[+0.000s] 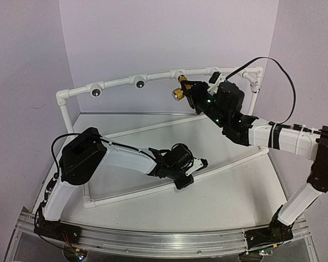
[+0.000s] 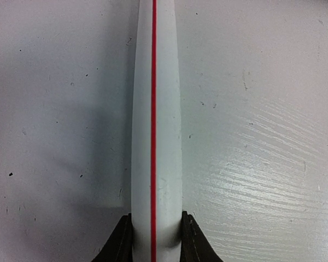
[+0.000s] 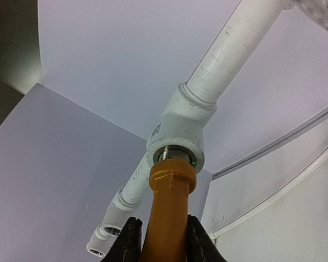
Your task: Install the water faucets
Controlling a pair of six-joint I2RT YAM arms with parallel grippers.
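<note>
An orange-brass faucet (image 1: 179, 94) is in my right gripper (image 1: 187, 87), up at the white top pipe (image 1: 120, 82). In the right wrist view the fingers close round the faucet (image 3: 169, 202), whose collar meets a threaded metal socket (image 3: 175, 153) in a white tee, with some thread showing. My left gripper (image 1: 188, 174) is shut on the lower front pipe of the frame, a white pipe with a red stripe (image 2: 167, 136) in the left wrist view.
More tee sockets (image 1: 95, 91) sit along the top pipe to the left. The white board (image 1: 229, 202) is clear in front of the lower frame. Grey walls enclose the sides and back.
</note>
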